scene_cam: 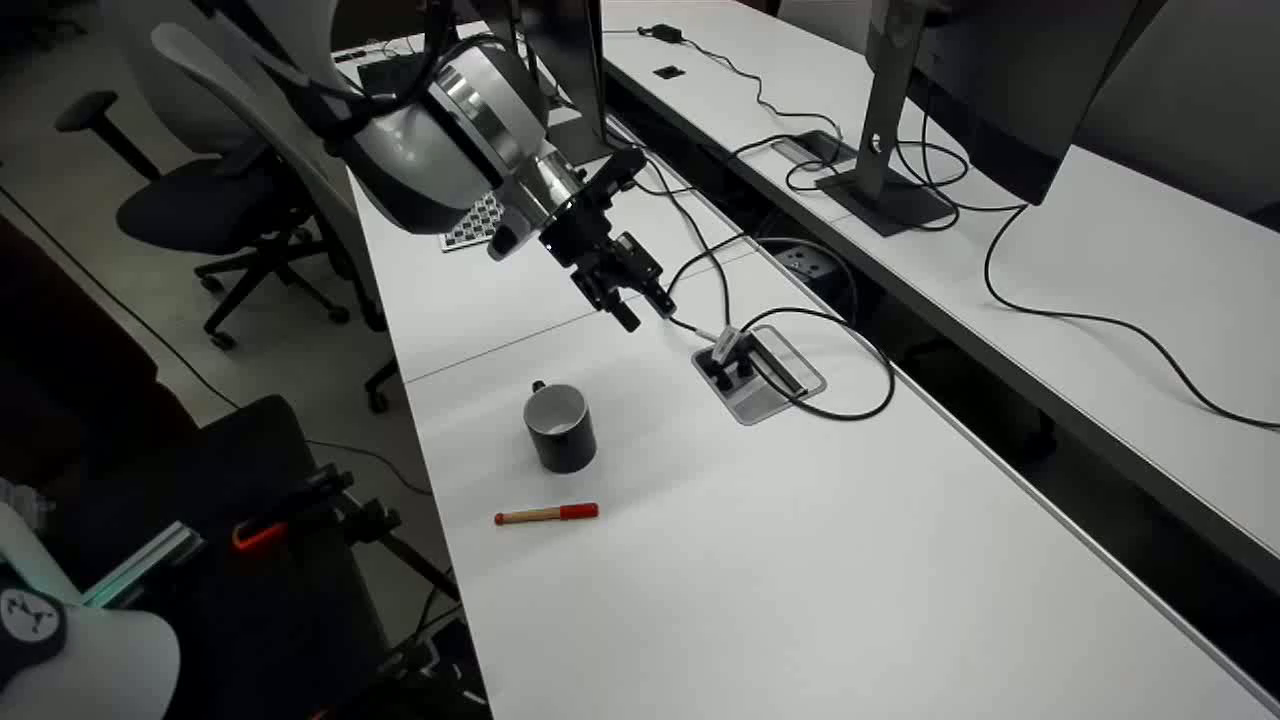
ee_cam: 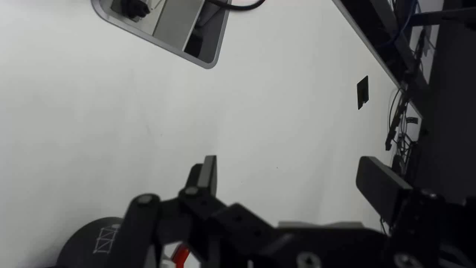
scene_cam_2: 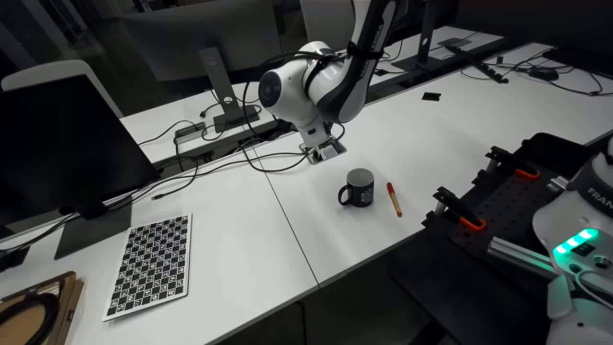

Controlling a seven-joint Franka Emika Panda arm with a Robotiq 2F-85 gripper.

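Observation:
A dark mug (scene_cam: 561, 430) with a pale inside stands upright on the white table; its handle (scene_cam_2: 343, 196) and a light print show in exterior view 2. Beside it lies a marker-like stick (scene_cam: 546, 514) with a red end and a tan body. My gripper (scene_cam: 649, 314) hangs above the table, apart from the mug and on the side toward the socket box. In the wrist view the two fingers (ee_cam: 208, 176) stand wide apart with only bare table between them. Part of the mug (ee_cam: 89, 241) shows there at the lower left, and a bit of red (ee_cam: 180, 255) under the gripper body.
A recessed socket box (scene_cam: 758, 374) with plugs and looping cables (scene_cam: 882, 372) lies near the far table edge. A checkered board (scene_cam_2: 152, 267) and a monitor (scene_cam_2: 63, 149) occupy another part of the table. Much of the tabletop past the stick is clear.

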